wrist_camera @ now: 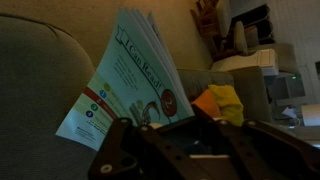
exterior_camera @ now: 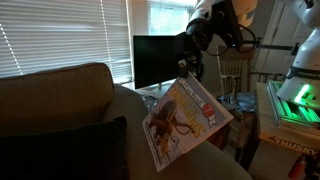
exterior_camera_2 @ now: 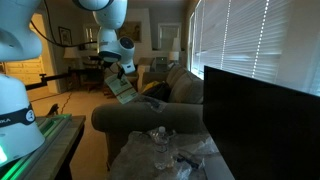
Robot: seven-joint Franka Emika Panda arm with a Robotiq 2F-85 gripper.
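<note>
A thin picture book (exterior_camera: 185, 122) with orange artwork on its cover hangs tilted over the sofa arm in exterior view 1. My gripper (exterior_camera: 190, 69) is shut on its upper edge. From the wrist camera, the "I Can Read!" cover of the book (wrist_camera: 130, 85) stretches away from the dark gripper, whose fingertips are hard to make out in the shade. The far exterior camera shows the book (exterior_camera_2: 121, 88) small, below the arm. Whether its lower edge touches the sofa cannot be told.
The brown sofa (exterior_camera: 55, 100) carries a dark cushion (exterior_camera: 75, 152). Clear plastic wrapping (exterior_camera_2: 155, 157) lies in front of the sofa in exterior view 2, near a black screen (exterior_camera_2: 255, 110). A wooden table (exterior_camera: 275, 128) stands at the right. Orange and yellow items (wrist_camera: 222, 103) show in the wrist view.
</note>
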